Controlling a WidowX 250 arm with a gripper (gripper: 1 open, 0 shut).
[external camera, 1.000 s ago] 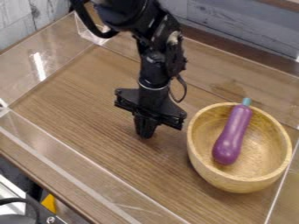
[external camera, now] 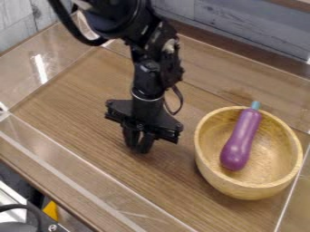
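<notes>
My gripper (external camera: pixel 134 134) is low over the middle of the wooden table (external camera: pixel 72 145), pointing down, its black fingers close to the surface. The fingers are slightly open, and nothing is between them. Right of it a pale wooden bowl (external camera: pixel 270 181) holds a purple eggplant-like object (external camera: pixel 241 139) with a blue-green tip, lying lengthwise in it.
White walls (external camera: pixel 242 27) border the table at the back and left. The table left of and in front of my gripper is bare. A small yellow object (external camera: pixel 50 210) is at the lower-left edge, beside a dark cable.
My gripper has shifted a little to the left and toward the front, away from the bowl. The bowl and purple object have not moved.
</notes>
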